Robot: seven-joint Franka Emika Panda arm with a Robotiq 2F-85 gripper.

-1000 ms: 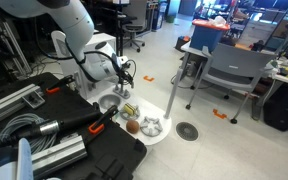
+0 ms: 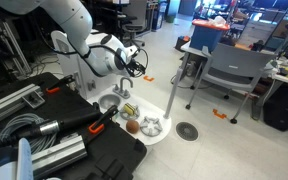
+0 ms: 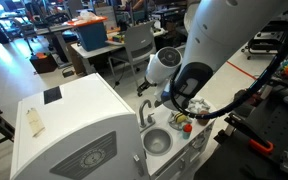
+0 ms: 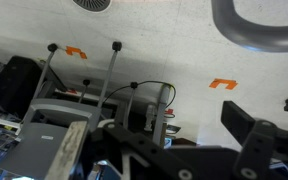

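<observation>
In exterior view 1 my gripper (image 2: 137,61) hangs in the air above and behind the sink counter (image 2: 164,108), beyond the tall grey faucet (image 2: 126,87). Its fingers are too small there to read, and the dark gripper parts (image 4: 189,150) along the bottom of the wrist view do not settle whether it is open or shut. Nothing clearly held shows. On the white counter lie a yellow item (image 2: 131,110), a brown round item (image 2: 133,127) and a star-shaped burner grate (image 2: 152,126). Beside them is the round metal basin (image 2: 109,102). A small red item (image 3: 187,128) shows in exterior view 2.
The faucet's curved spout (image 4: 264,38) fills the wrist view's top right corner. A grey chair (image 2: 240,65) and a white-topped table (image 2: 205,39) with a blue bin on it stand beyond the counter. Tools lie on the black table (image 2: 104,155) in front. Open floor stretches to the right.
My gripper has risen and shifted slightly right, away from the faucet, in exterior view 1. The items on the counter look unmoved.
</observation>
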